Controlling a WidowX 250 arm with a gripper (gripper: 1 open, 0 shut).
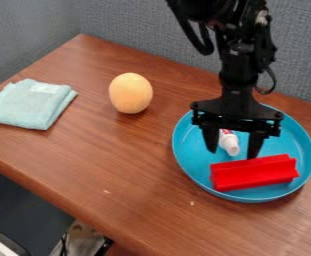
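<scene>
My black gripper (233, 142) hangs open over the blue plate (195, 165), its fingers pointing down on either side of a small white tube (229, 146), which lies on the plate partly hidden behind them. Whether the fingers touch the tube, I cannot tell. In front of the tube, on the plate's near part, lies a red oblong object (254, 173).
An egg-shaped orange object (131, 93) stands left of the plate on the wooden table (104, 180). A folded pale green cloth (30, 105) lies at the far left. The table's middle and front are clear. Grey partitions border the back.
</scene>
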